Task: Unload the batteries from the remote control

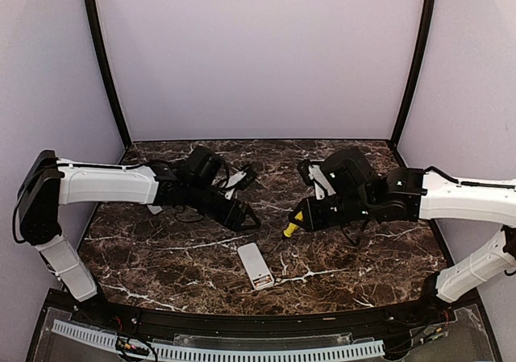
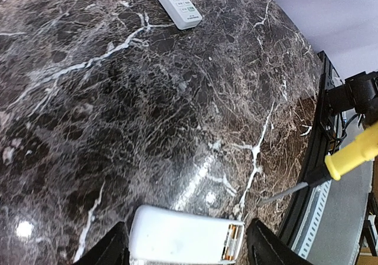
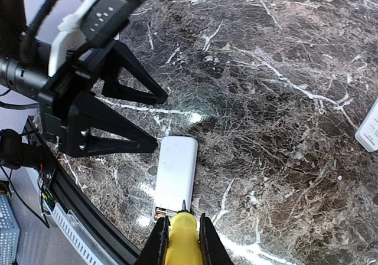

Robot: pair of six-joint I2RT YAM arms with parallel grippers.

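Note:
The white remote control (image 1: 255, 265) lies on the dark marble table with its back up. A slot at its end toward the front edge shows a small metallic, battery-like part (image 2: 227, 242). My left gripper (image 1: 247, 217) is open over the remote's far end, nothing between its fingers; in the left wrist view the remote (image 2: 177, 235) appears between the fingertips. My right gripper is shut on a yellow-handled screwdriver (image 1: 293, 224), whose dark shaft points down toward the table. In the left wrist view the screwdriver tip (image 2: 266, 202) stands clear of the remote.
Another white remote with buttons (image 2: 177, 5) lies at the top of the left wrist view. A white object (image 3: 369, 129) shows at the right edge of the right wrist view. Bare marble surrounds the remote. The table's front edge (image 1: 250, 318) is close to its slotted end.

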